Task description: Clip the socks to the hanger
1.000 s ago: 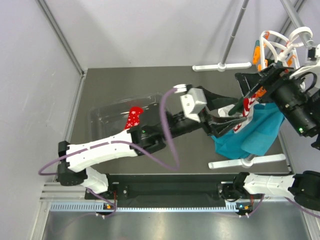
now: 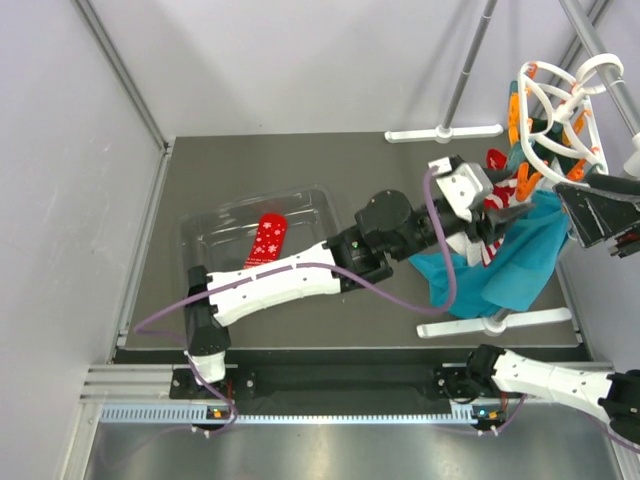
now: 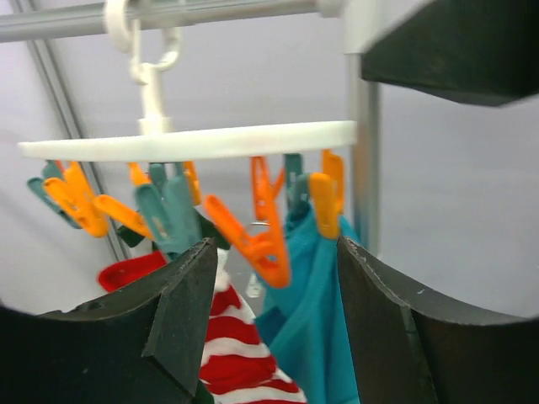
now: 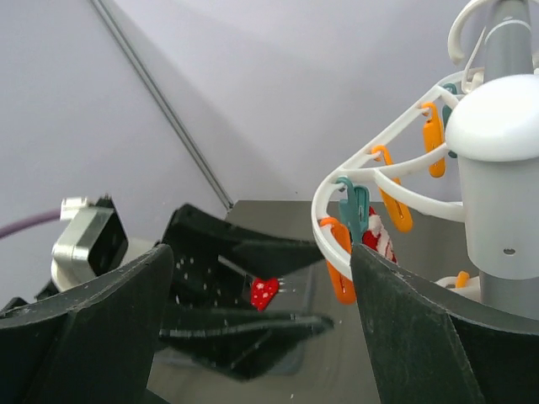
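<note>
The white hanger with orange and teal clips hangs at the upper right. Red-and-white striped socks hang below it, partly hidden, beside teal cloth. My left gripper stands open just below and in front of the clips; in the left wrist view a striped sock lies between and beyond its fingers. My right gripper is at the hanger's right side, its fingers apart, with nothing visible held between them.
A clear tray holding a red patterned sock sits at the left. The rack's pole stands close to my right gripper.
My left gripper has moved right and toward the far side, closer to the clips. My right gripper has drawn back to the right, uncovering more of the hanger.
</note>
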